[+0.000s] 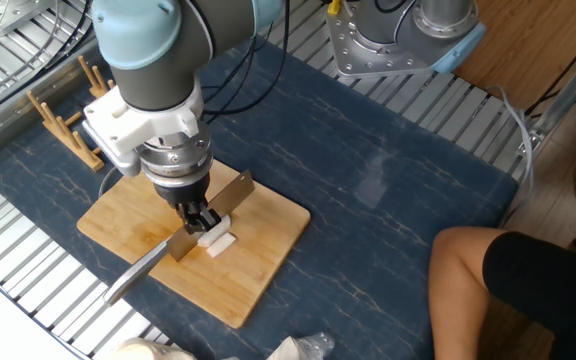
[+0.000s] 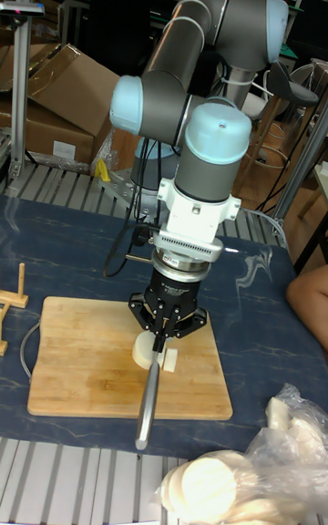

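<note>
A knife (image 1: 136,275) with a broad blade and a silver handle extends across the wooden cutting board (image 1: 251,268). My gripper (image 1: 200,221) is shut on the knife, its fingers low over the board. Right beside the blade is a white food piece (image 2: 143,350), partly hidden by the gripper in exterior view 2. On the blade's other side in exterior view 3, a narrow white slice (image 2: 170,360) lies on the board. Whether the blade's edge touches the wood cannot be told.
A wooden peg rack (image 1: 73,137) stands behind the board. Plastic bags with round white pieces (image 2: 207,488) lie at the front right in exterior view 3. A person's knee (image 1: 460,262) is at the table's right side. The dark mat (image 1: 368,215) right of the board is clear.
</note>
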